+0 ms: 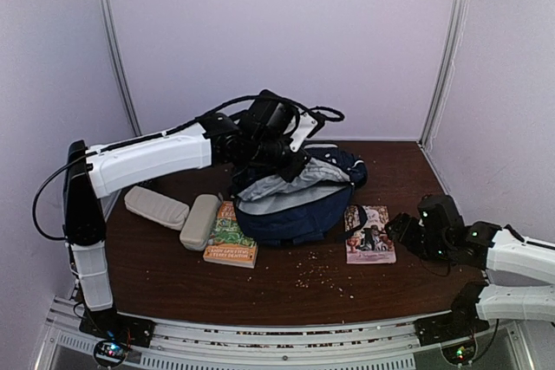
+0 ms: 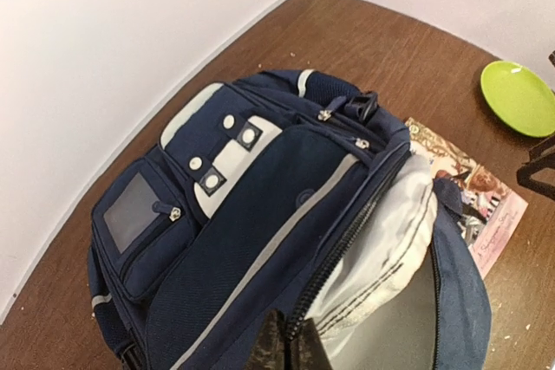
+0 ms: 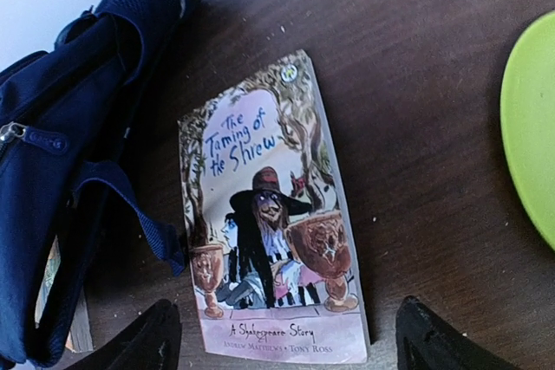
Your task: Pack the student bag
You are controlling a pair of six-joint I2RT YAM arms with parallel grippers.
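Note:
The navy backpack [image 1: 299, 218] lies mid-table, its zipped compartment gaping with pale lining [image 2: 381, 257]. My left gripper is raised over it, shut at the zipper's edge; whether it pinches the edge is hard to tell. My right gripper hovers over the book "The Taming of the Shrew" [image 3: 264, 240], right of the bag, fingers apart with nothing clearly between. An orange-green book [image 1: 230, 244] and two pale pencil cases [image 1: 156, 205] lie left of the bag.
A green plate [image 2: 516, 97] lies at the right, mostly hidden by my right arm in the top view. The front of the table is clear apart from scattered crumbs [image 1: 316, 273]. Pale walls enclose the back and sides.

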